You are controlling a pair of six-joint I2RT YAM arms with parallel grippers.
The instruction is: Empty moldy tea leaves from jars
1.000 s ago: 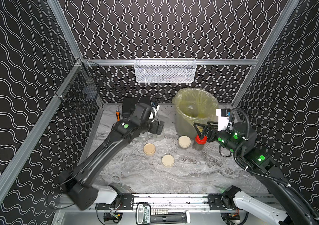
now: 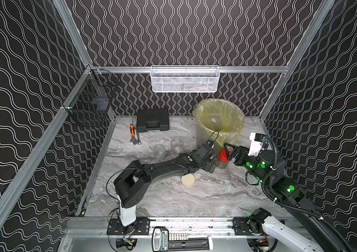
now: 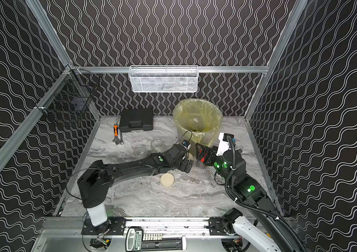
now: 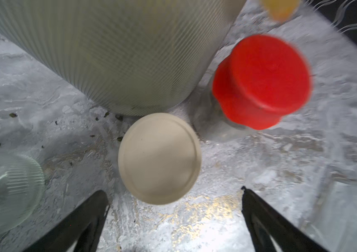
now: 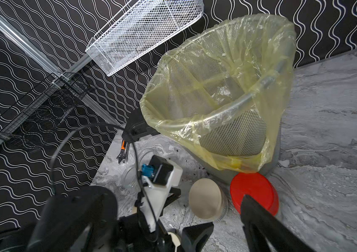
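A jar with a beige lid [image 4: 159,158] stands at the foot of the bin. My left gripper is open over it, lid between the fingers' line of sight and nothing held. Right of it is a clear jar with a red lid [image 4: 266,79]. Beside that red lid [image 5: 254,193] my right gripper [image 2: 230,153] hangs open and empty. A yellow-lined bin [image 5: 216,121] rises behind both jars. Two open glass jars [image 2: 159,151] stand farther left and look empty. Leaves inside the lidded jars cannot be made out.
One loose beige lid [image 2: 188,179] lies on the table; my left arm covers another's place. Dark crumbs are scattered near the bin. A black case [image 2: 153,120] and an orange-handled wrench [image 2: 132,131] sit at back left. The front table is clear.
My left arm has swung right from the open glass jars to the beige-lidded jar by the bin. The right gripper has shifted slightly right and down beside the red lid.
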